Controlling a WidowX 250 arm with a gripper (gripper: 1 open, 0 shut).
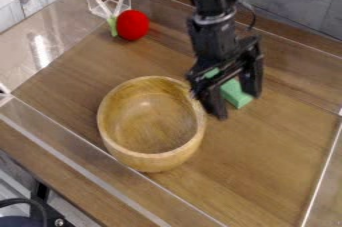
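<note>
My black gripper (225, 89) hangs in the centre of the camera view, blurred, just right of and above a large wooden bowl (134, 121). Behind its lower part, partly hidden, is a green block (234, 99) on the wooden table. Whether the fingers are open or shut, or hold anything, I cannot tell.
A red ball (132, 25) sits at the back left beside a small white wire-like object (107, 11). The table (261, 171) is clear at the front right and left of the bowl. A pale wall runs along the back.
</note>
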